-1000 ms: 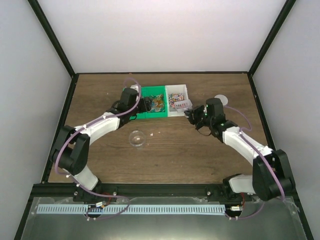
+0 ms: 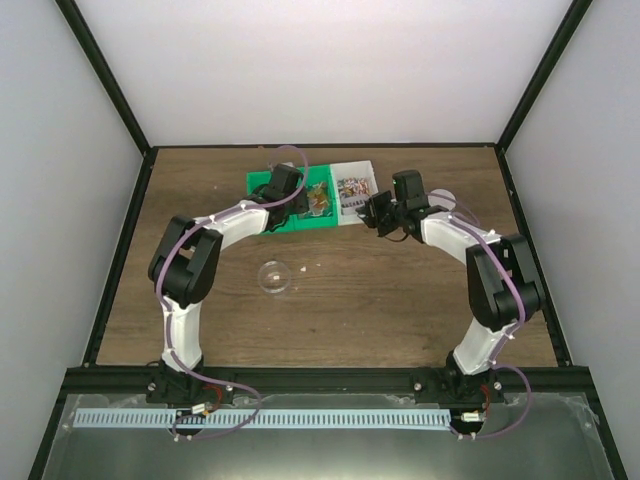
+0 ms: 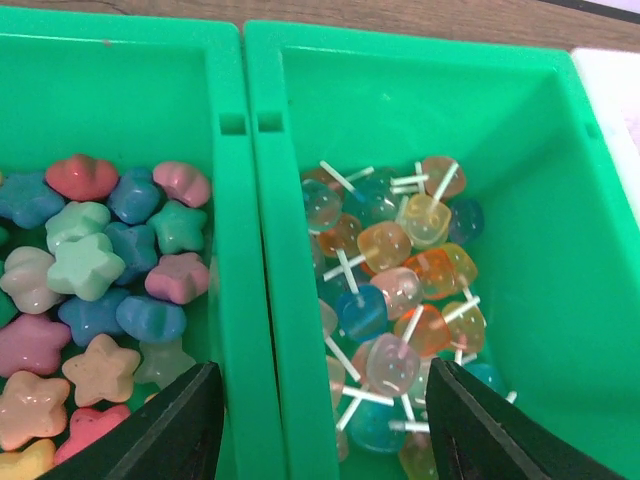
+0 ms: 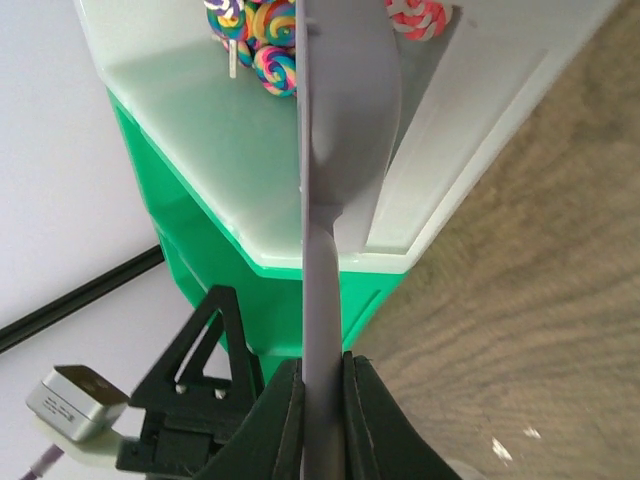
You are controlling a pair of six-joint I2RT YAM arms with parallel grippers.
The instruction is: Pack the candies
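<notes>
My left gripper is over the green bins. In the left wrist view its parted fingers straddle the two adjoining green walls; left are star candies, right see-through candies on sticks. My right gripper is at the white bin, shut on the handle of a grey scoop, whose head hangs over that bin. Swirled lollipops and a red-white candy lie inside it.
An empty clear round container stands on the front-left of the table. A white disc lies right of the bins. The front middle is mostly bare, with small scraps.
My left gripper has moved right along the green bins. The right arm has shifted back and left, bringing the held scoop further over the white bin.
</notes>
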